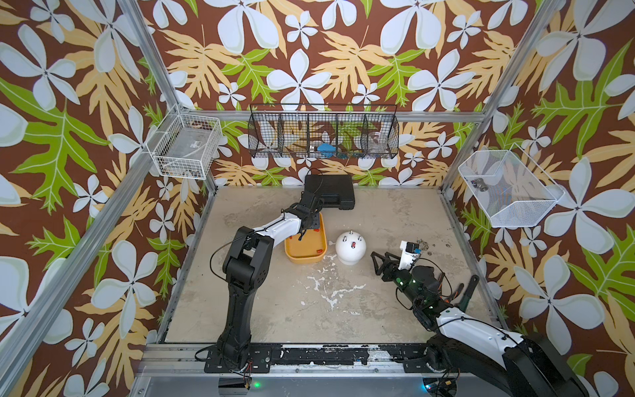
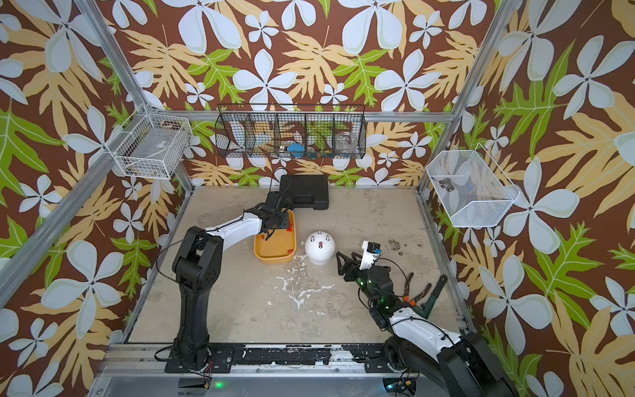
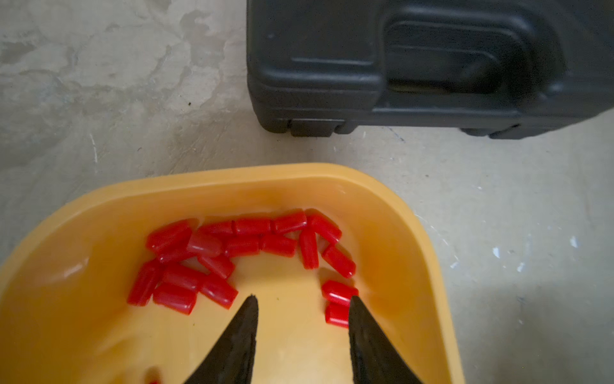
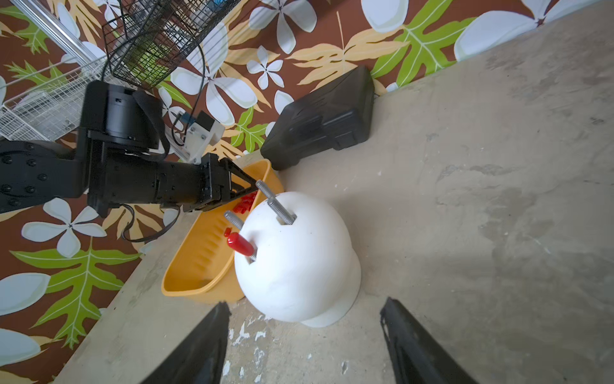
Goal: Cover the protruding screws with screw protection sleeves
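Note:
Red sleeves [image 3: 252,227] lie clustered in the far half of the orange tub [image 3: 313,172]. My left gripper hangs over the tub, fingers part open with nothing between them; a few sleeves show below and beyond its fingertips. A white dome [image 4: 297,256] stands right of the tub, carrying bare upright screws [image 4: 279,210] and a red sleeve [image 4: 240,244] on one screw. My right gripper is open and empty, facing the dome from the right, a little apart from it.
A black case [image 1: 329,188] lies behind the tub. Hand tools [image 2: 423,297] rest at the right behind the right arm. Wire baskets [image 1: 322,132] hang on the frame above. The middle front of the table is clear.

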